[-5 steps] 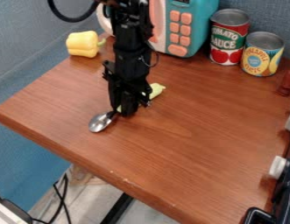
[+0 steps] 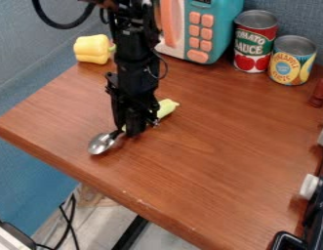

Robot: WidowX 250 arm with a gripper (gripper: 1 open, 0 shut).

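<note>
A black robot arm reaches down over the wooden table, its gripper (image 2: 130, 128) low at the tabletop, just beside a metal spoon (image 2: 101, 144). The spoon's bowl points toward the lower left; its handle runs in behind the gripper, so whether the fingers are shut on it is hidden. A pale yellow object (image 2: 168, 107) lies to the right of the gripper, partly behind it.
At the back stand a teal toy microwave (image 2: 203, 29), a tomato can (image 2: 254, 44), a second can (image 2: 292, 62) and a yellow bell pepper (image 2: 91, 48). A black appliance (image 2: 308, 215) is at the right edge. The table's middle and front are clear.
The gripper and the spoon beside it have shifted very slightly over the last second, the spoon a little down and left. Everything else stays in place, except the pale yellow object, which has shifted down and left too.
</note>
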